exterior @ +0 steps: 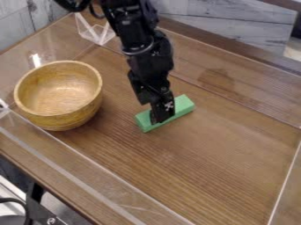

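The black gripper [160,107] points down over a green block [180,107] in the middle of the wooden table [223,158]. Its open fingers are low at the block, around its left-middle part, which they partly hide. Whether they touch it I cannot tell.
A large tan bowl [59,97] stands to the left. A clear plastic item is at the back left, by a grey wooden wall [235,22]. The right and front of the table are clear.
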